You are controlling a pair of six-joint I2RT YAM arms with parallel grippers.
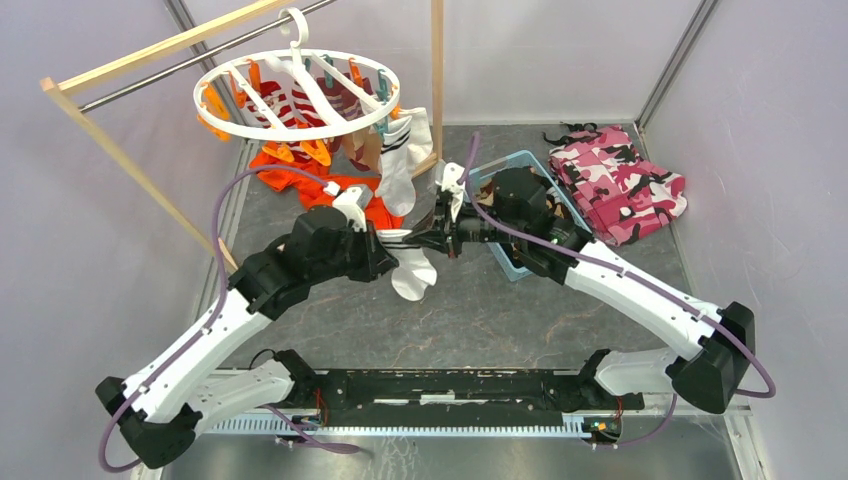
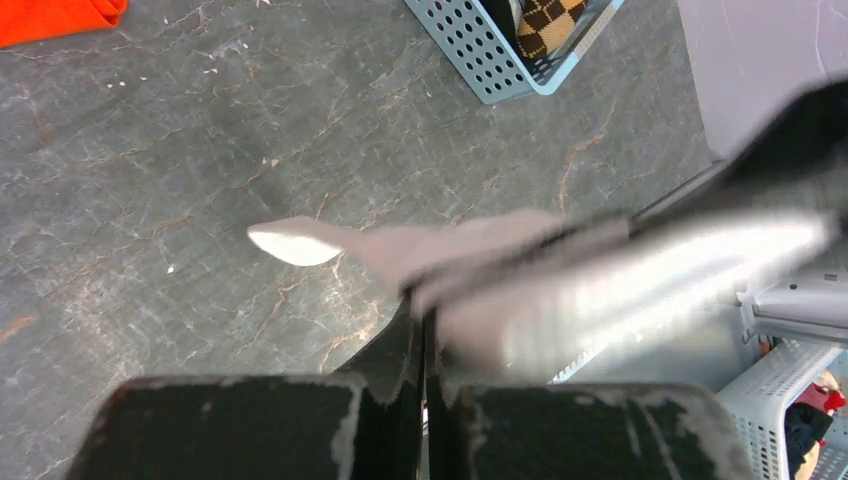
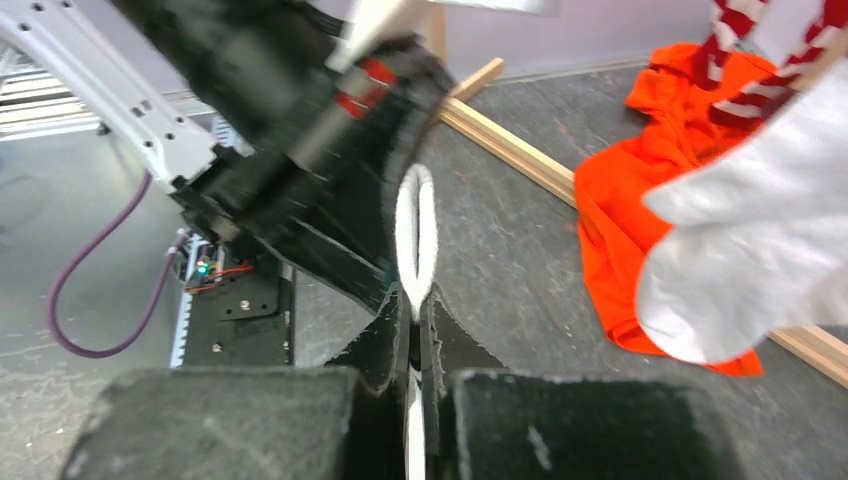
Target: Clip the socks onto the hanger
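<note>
A white sock with dark stripes hangs between my grippers, below the round white clip hanger. My right gripper is shut on its top edge, which stands up as a folded strip in the right wrist view. My left gripper is shut at the sock's other side; the sock there is blurred and close, and whether it is between the fingers I cannot tell. Other white socks and red-striped socks hang from the hanger's clips.
An orange cloth lies under the hanger by the wooden stand. A blue basket with socks is behind my right arm, a pink camouflage bag at the right. The front floor is clear.
</note>
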